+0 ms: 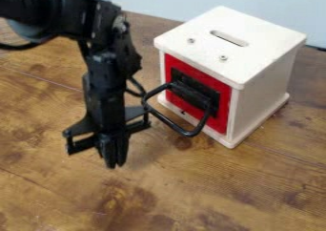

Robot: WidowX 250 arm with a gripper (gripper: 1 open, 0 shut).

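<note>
My black gripper (112,151) hangs low over the wooden floor, left of a white wooden box (262,71), its fingers shut with nothing visible between them. The box has a red front panel (214,121) with a black mechanism (193,92) on it and a black looped bar or cable standing out toward the arm. A slot and small screws show on the box's top.
Bare wooden surface (216,192) lies in front of the box and around the gripper. A pale wall or board (274,10) stands behind the box.
</note>
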